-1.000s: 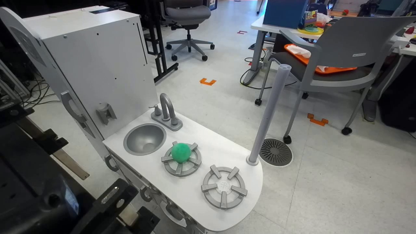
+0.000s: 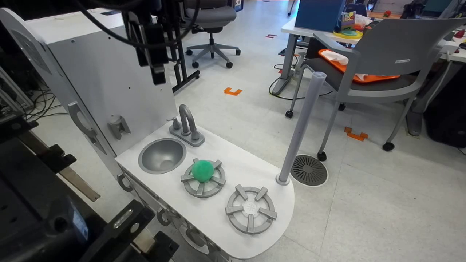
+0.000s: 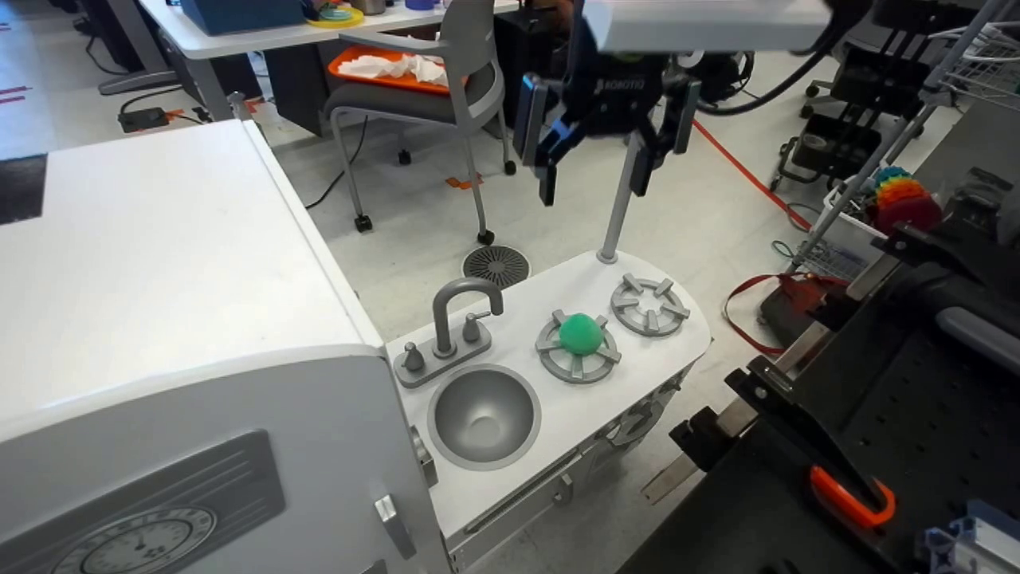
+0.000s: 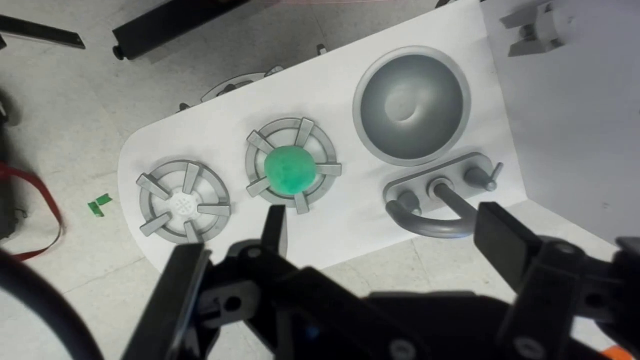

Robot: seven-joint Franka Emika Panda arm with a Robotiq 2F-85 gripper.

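A green ball [image 2: 203, 170] rests on the burner grate [image 2: 200, 193] nearer the sink; the wrist view shows the same ball [image 4: 290, 170] near the centre. Well above the counter hangs my gripper [image 3: 595, 194], its fingers spread apart with nothing between them. From the wrist, the fingertips [image 4: 274, 229] frame the counter's edge by the faucet, and the ball lies beyond them. In exterior view 1 part of the gripper [image 2: 158, 75] shows at the top, in front of the tall white cabinet.
The round sink [image 2: 162, 156] and curved faucet [image 2: 188, 124] stand beside the tall cabinet [image 2: 105, 74]. An empty burner [image 2: 251, 210] and an upright grey post [image 2: 301, 128] occupy the other end. Bare white counter lies around the burners.
My gripper has come into exterior view 1 at the top left, where none showed a second ago. The ball has stayed on its burner.
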